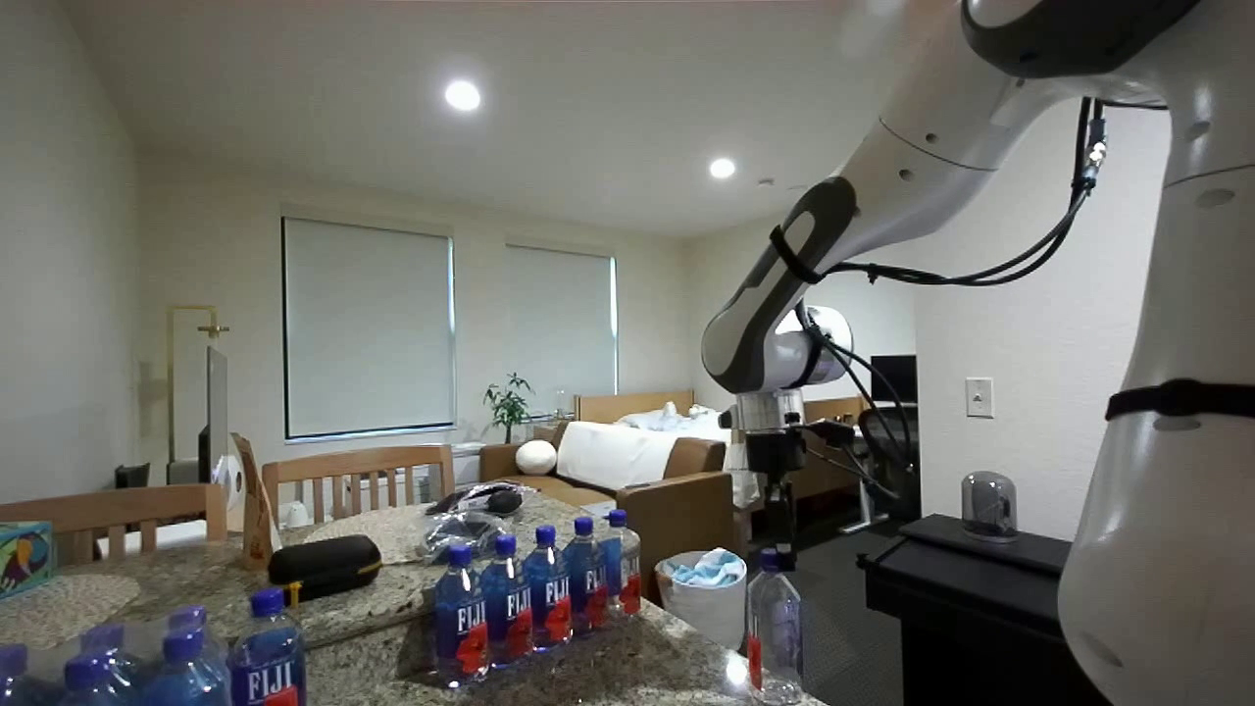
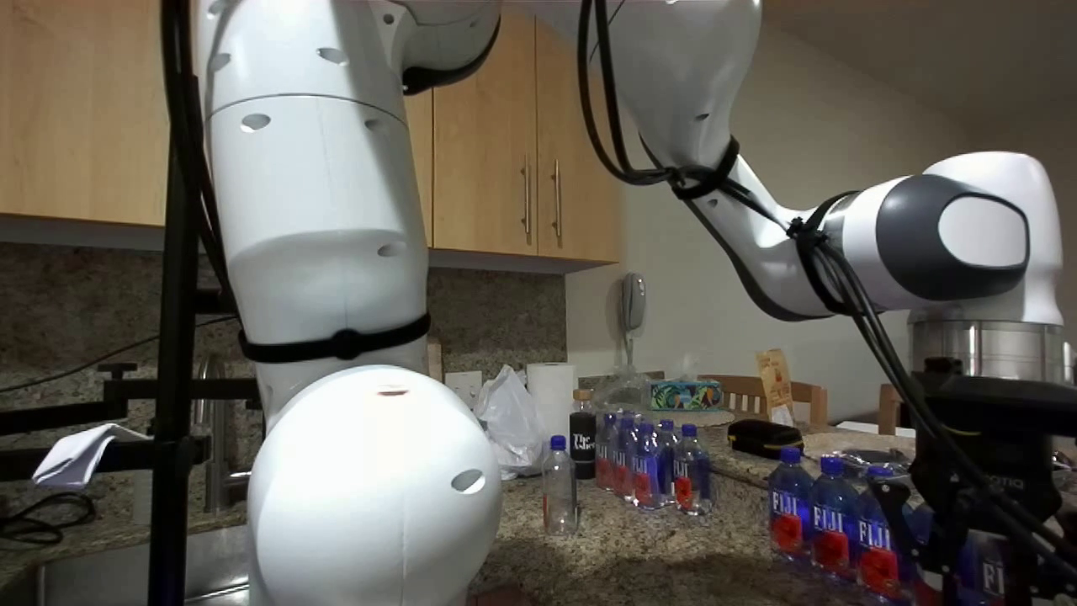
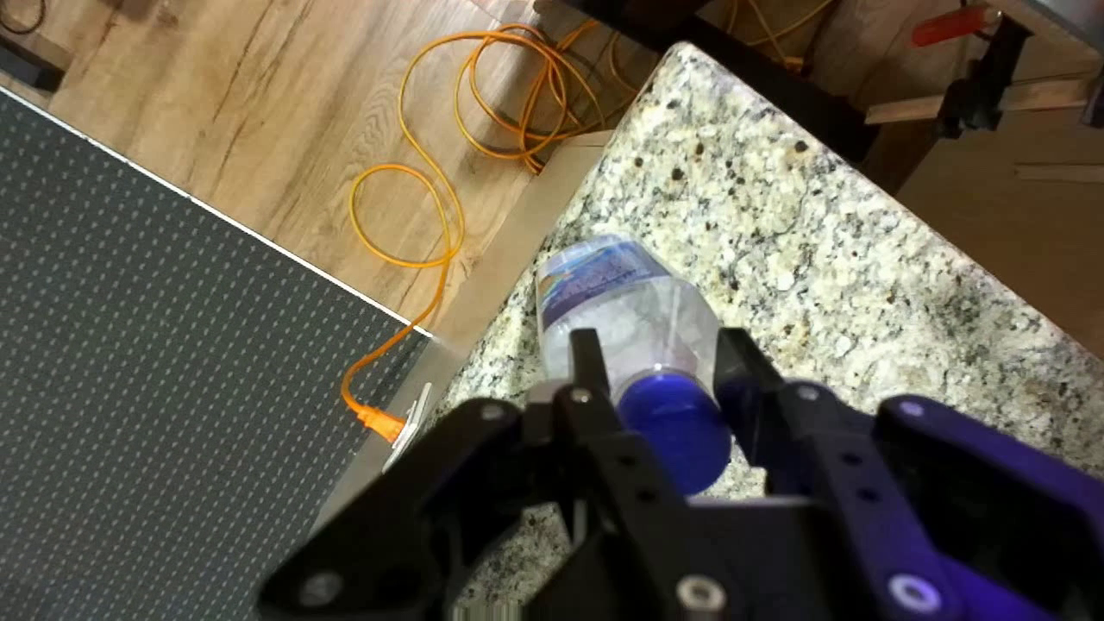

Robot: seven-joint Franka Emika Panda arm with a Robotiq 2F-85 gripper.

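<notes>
A clear bottle with a blue cap (image 1: 774,630) stands upright near the end of the granite counter. In the wrist view the bottle (image 3: 647,310) is seen from above, close to the counter's corner, its blue cap (image 3: 678,433) between the black fingers. My gripper is shut on the bottle at its cap and neck. From the side, the gripper (image 1: 779,543) points downward, with its fingers at cap height. The other exterior view hides the bottle's grasp behind the arm and counter items.
Several full FIJI bottles (image 1: 547,594) form a row left of the held one, with more bottles (image 1: 269,653) at the near left. A black case (image 1: 326,563) lies behind them. The counter's edge (image 3: 580,207) drops to the floor, where an orange cable (image 3: 445,222) lies.
</notes>
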